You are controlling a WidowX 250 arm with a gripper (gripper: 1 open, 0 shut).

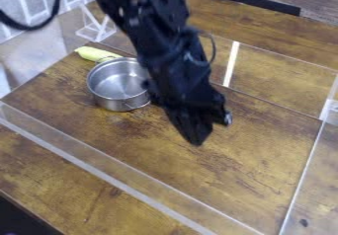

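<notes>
The dark arm reaches from the top left down to the middle of the view, blurred, with its gripper (196, 130) low over the wooden table at centre, right of a steel pot (117, 85). The gripper looks shut; nothing shows between its fingers, though the blur makes this hard to see. A pale yellow object (98, 54) lies behind the pot. The area right of the pot is hidden behind the arm.
The wooden table (231, 175) is clear at the front and right. Transparent panels run along its left and right sides, and a white stand (95, 27) is at the back left.
</notes>
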